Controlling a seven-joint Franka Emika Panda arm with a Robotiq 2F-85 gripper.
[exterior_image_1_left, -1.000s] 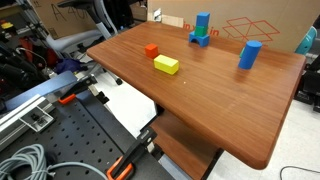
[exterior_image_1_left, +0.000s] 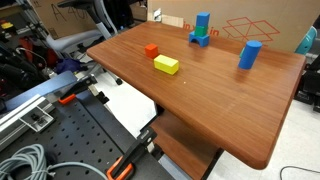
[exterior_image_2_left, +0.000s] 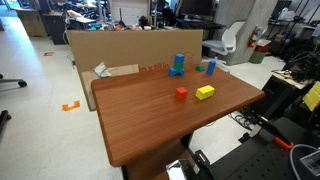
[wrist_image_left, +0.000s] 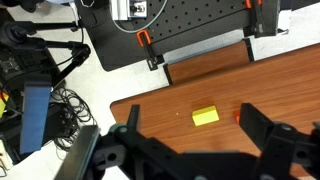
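A yellow block (exterior_image_1_left: 166, 65) lies on the brown table, with a smaller red block (exterior_image_1_left: 151, 50) a short way from it. Farther back stands a stack: a blue piece (exterior_image_1_left: 202, 20) above a green piece (exterior_image_1_left: 201, 31), on a blue base (exterior_image_1_left: 198, 40). A separate blue cylinder (exterior_image_1_left: 249, 54) stands upright apart from these. From above, the wrist view shows the yellow block (wrist_image_left: 205, 115) and the red block (wrist_image_left: 238, 116) beyond my gripper. Its dark fingers stand wide apart with nothing visible between them, touching neither block.
A cardboard panel (exterior_image_2_left: 125, 49) rises behind the table (exterior_image_2_left: 130, 120). Much of the tabletop is bare. A black slotted surface (wrist_image_left: 190, 38) with orange-handled clamps (exterior_image_1_left: 122, 170) lies across a gap from the table's edge.
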